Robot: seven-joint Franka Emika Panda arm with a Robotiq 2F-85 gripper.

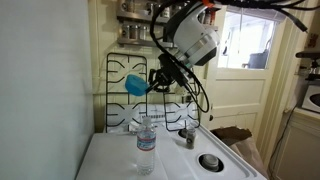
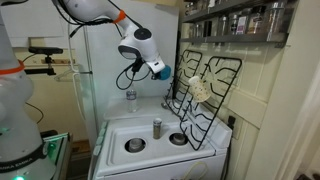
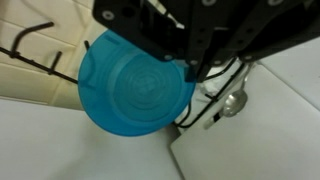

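A blue plastic cup [image 1: 136,85] hangs in the air in front of the black wire rack, well above the white counter. My gripper is shut at its edge, with the thin rim apparently pinched between the fingers. Looking down in the wrist view, I see the round opening of the cup [image 3: 138,85] and an empty bottom. From the other side, the cup [image 2: 164,73] shows just below the arm's wrist, clear of the rack.
A clear water bottle [image 1: 146,150] stands on the counter nearer the camera. The black rack [image 2: 210,100] leans at the back with a pale mug [image 2: 198,89] on it. A small shaker [image 2: 157,128] stands on the white top. Jars line the shelf above.
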